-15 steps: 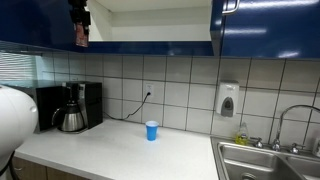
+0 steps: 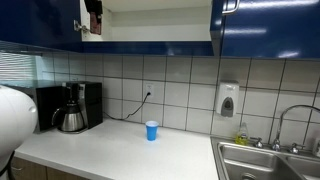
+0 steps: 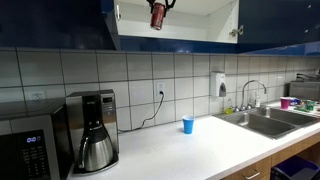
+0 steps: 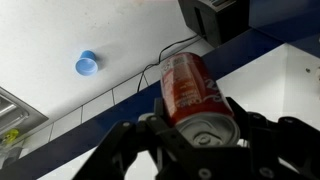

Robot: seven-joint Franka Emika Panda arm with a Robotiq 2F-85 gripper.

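A red can with a silver end [image 4: 197,95] fills the middle of the wrist view. My gripper is shut on it, with dark finger parts on both sides. In exterior view 2 the can [image 3: 157,15] hangs upright high up, in front of the open wall cupboard [image 3: 206,24]. Exterior view 1 shows the can [image 2: 95,24] small at the top left, against the left end of the cupboard opening [image 2: 160,24]. Most of the arm above it is cut off there.
Blue cupboard doors [image 2: 272,30] flank the opening. On the white counter [image 2: 120,155] below stand a blue cup [image 2: 151,130], a coffee maker [image 2: 72,110] and a microwave [image 3: 32,145]. A sink [image 2: 255,160] lies to the right.
Carried by my gripper, the can has moved right and slightly up in exterior view 1, from in front of the blue cupboard side to the opening's left edge. The counter items have stayed put.
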